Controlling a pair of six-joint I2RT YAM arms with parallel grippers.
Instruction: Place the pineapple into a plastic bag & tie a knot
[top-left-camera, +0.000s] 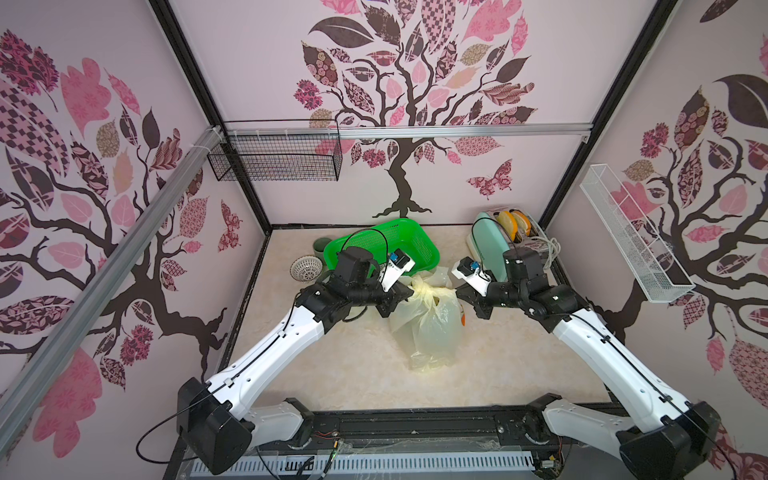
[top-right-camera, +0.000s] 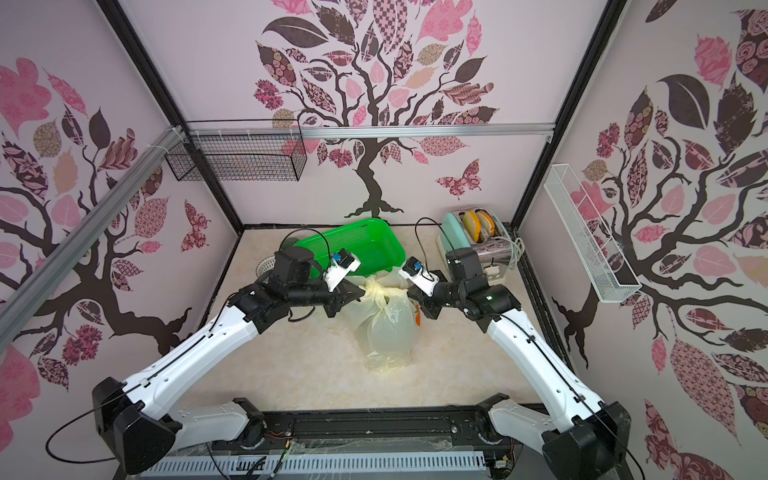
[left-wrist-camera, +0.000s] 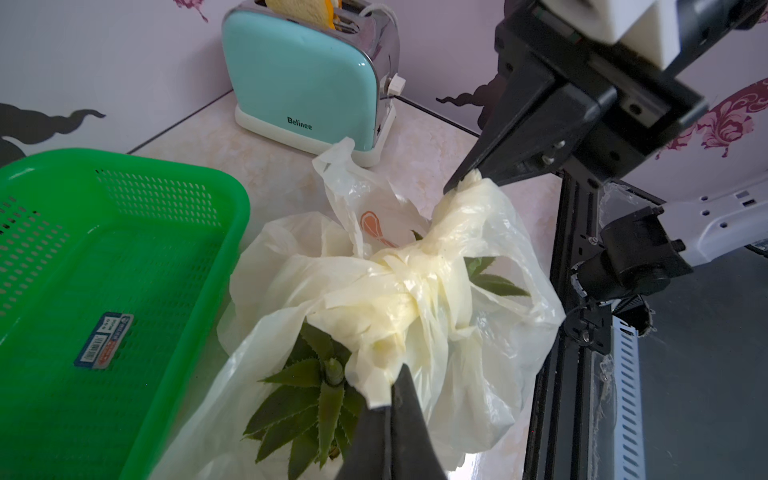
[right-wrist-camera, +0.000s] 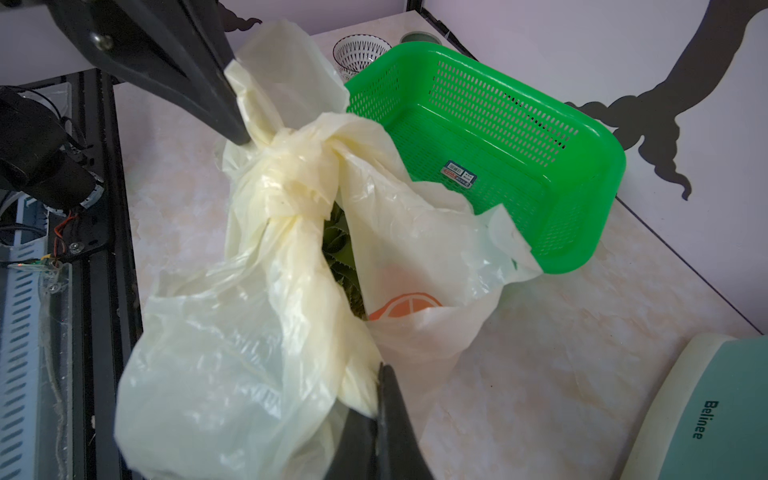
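A whitish translucent plastic bag (top-left-camera: 425, 336) stands upright mid-table. Through its openings show the green spiky leaves of the pineapple (left-wrist-camera: 312, 404); its body is hidden. Across the top, the bag's two handles are twisted into a knot-like bunch (right-wrist-camera: 300, 172). My left gripper is shut on one handle end at the bag's left side. Opposite it, my right gripper is shut with the other handle end at its fingertips, as the left wrist view also shows. How tight the knot is, I cannot tell.
Behind the bag sits a green basket (top-left-camera: 416, 240) with a label inside. A light-blue toaster (left-wrist-camera: 300, 80) is at the back right, a small white perforated bowl (top-left-camera: 305, 269) at the back left. The table's front is clear.
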